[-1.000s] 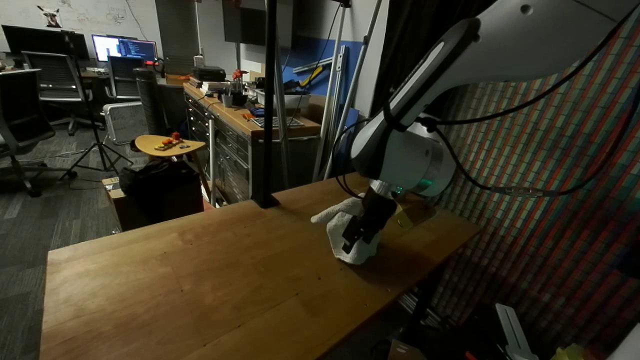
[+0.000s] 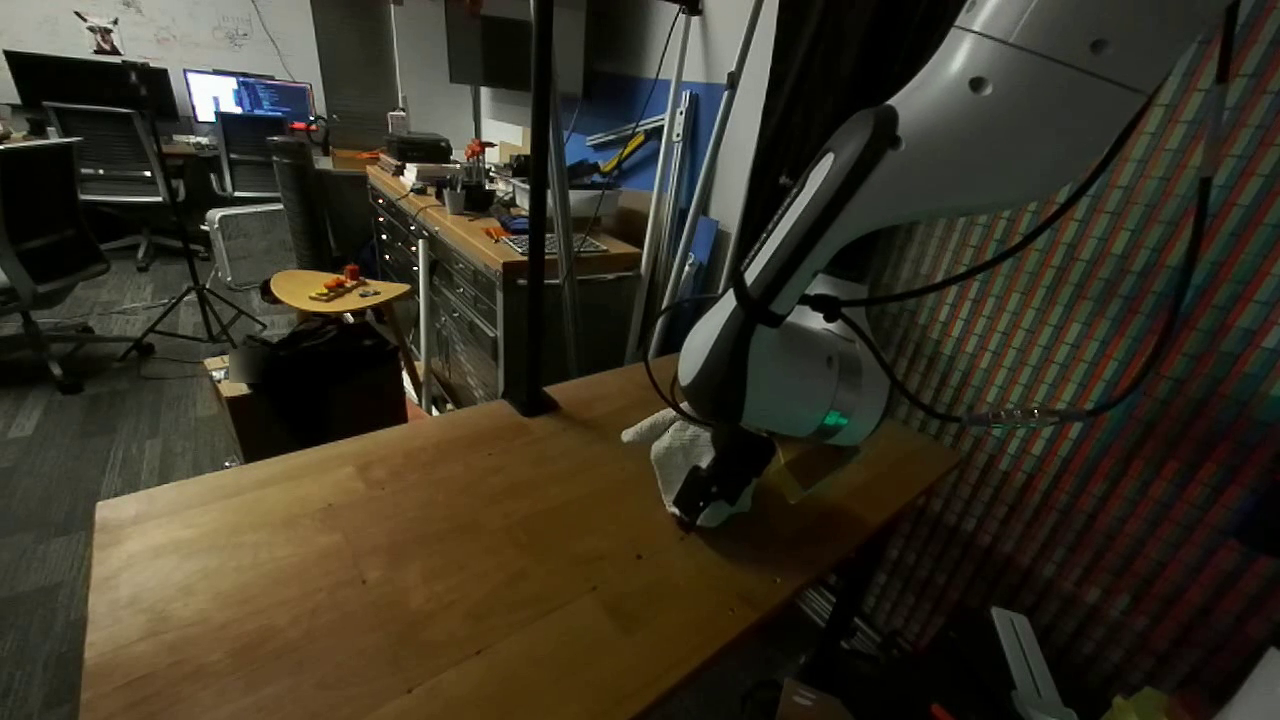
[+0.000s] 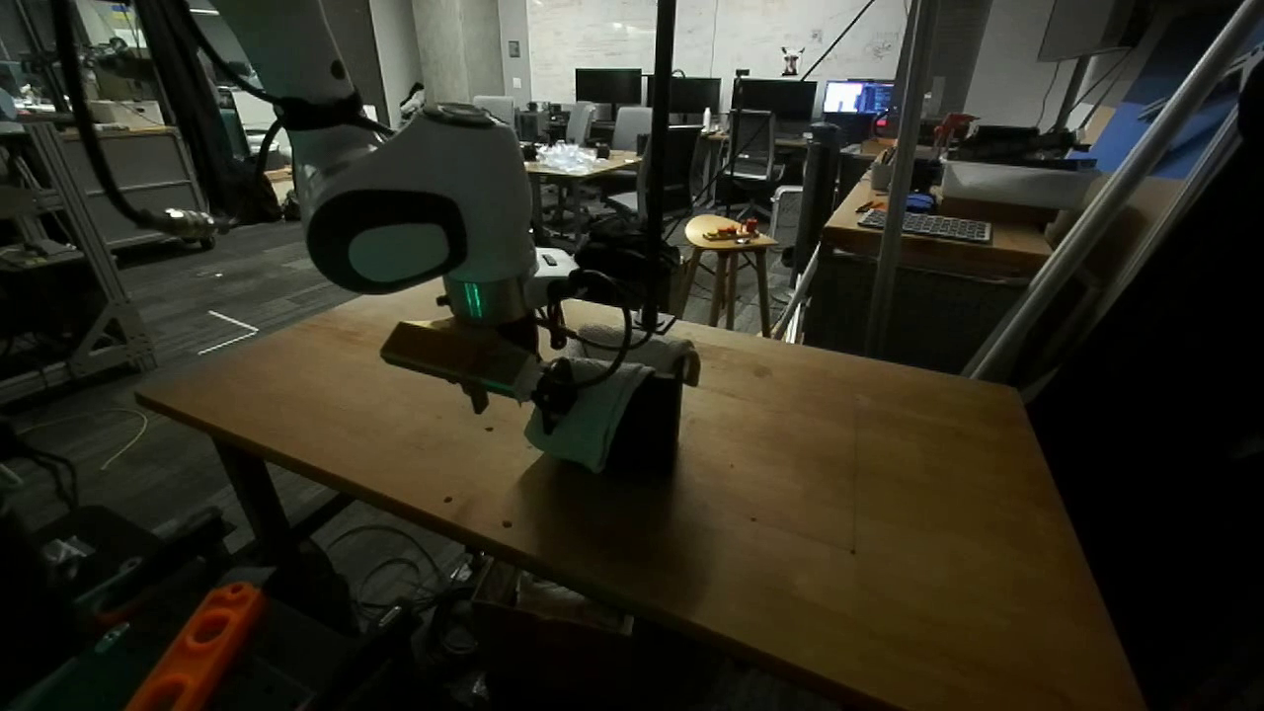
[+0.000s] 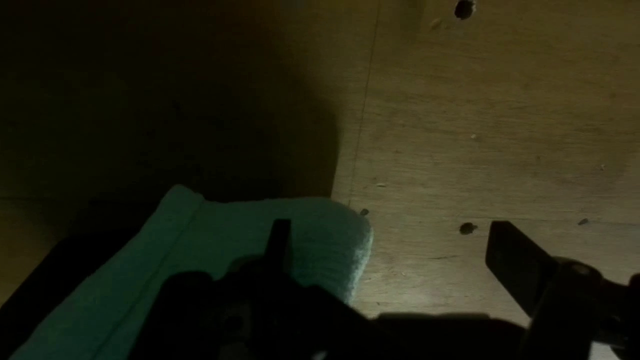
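Observation:
A pale towel (image 2: 674,462) hangs draped over a dark box-like object (image 3: 654,425) on the wooden table. In exterior view 2 the towel (image 3: 589,417) covers the top and the side toward the arm. My gripper is open, pointing down low by that side. One of its fingers (image 4: 277,249) overlaps the greenish-looking towel (image 4: 234,234) in the wrist view, while the other appears against bare wood. Whether the first finger touches the cloth, I cannot tell. Most of the box is hidden by towel and arm.
Bare tabletop (image 2: 360,564) stretches wide on the box's far side from the arm. A black upright post (image 2: 536,240) stands at the table's back edge, behind the towel. The table's front edge is fairly close to the gripper.
My arm has come down and slightly left in exterior view 1, bringing the gripper closer to the tabletop beside the towel. The towel looks nearly unchanged.

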